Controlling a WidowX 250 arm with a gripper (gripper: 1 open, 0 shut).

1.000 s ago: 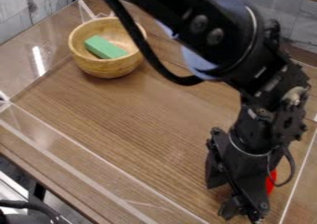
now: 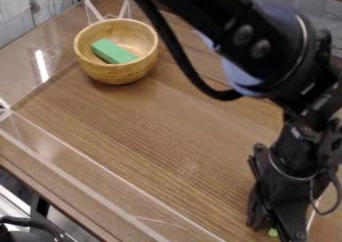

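My black gripper [image 2: 281,201] is low over the wooden table [image 2: 147,136] at the lower right, near its front edge. A small bit of green shows beneath it at the bottom. The fingertips are mostly hidden by the gripper body, so I cannot tell how the fingers stand.
A wooden bowl [image 2: 123,65] with a green block [image 2: 110,50] in it sits at the back left. The middle and left of the table are otherwise clear. A cable lies beyond the lower-left edge.
My gripper has shifted slightly right. A red thing that showed beside it earlier is now hidden, and some green has come into view beneath it.
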